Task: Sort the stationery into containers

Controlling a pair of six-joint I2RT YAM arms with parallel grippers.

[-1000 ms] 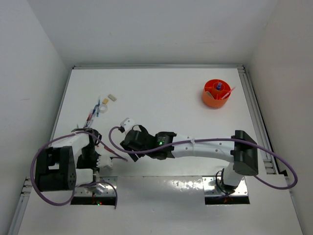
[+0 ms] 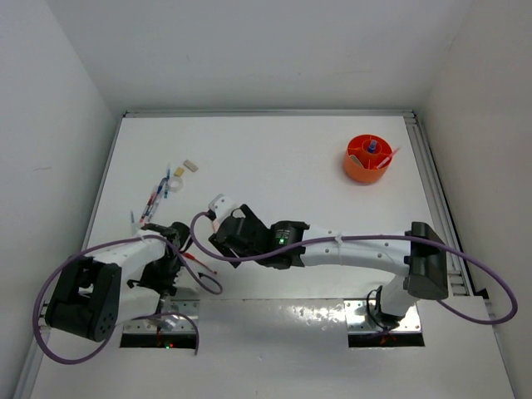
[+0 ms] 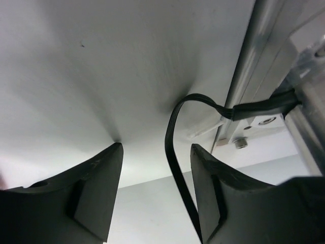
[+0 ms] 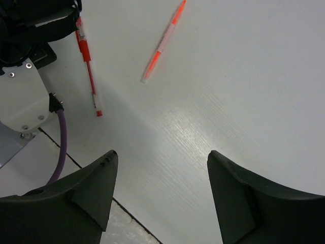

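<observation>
My left gripper is part open low over the table's left front by the metal rail, a black cable beyond its fingers and nothing clearly held. My right gripper is open above bare table. Beyond it in the right wrist view lie an orange highlighter (image 4: 166,37) and a red pen (image 4: 90,76). The top view shows several pens (image 2: 156,195), a tape ring (image 2: 175,184) and small blocks (image 2: 190,165) at the left. The orange divided container (image 2: 362,170) at the back right holds a few items.
The middle and back of the white table (image 2: 274,158) are otherwise clear. A metal frame (image 2: 266,111) and walls border it. Both arms occupy the front, with purple cables looping over them.
The left arm has shifted slightly to the right and turned. The right arm has moved a little to the right, still over the front middle.
</observation>
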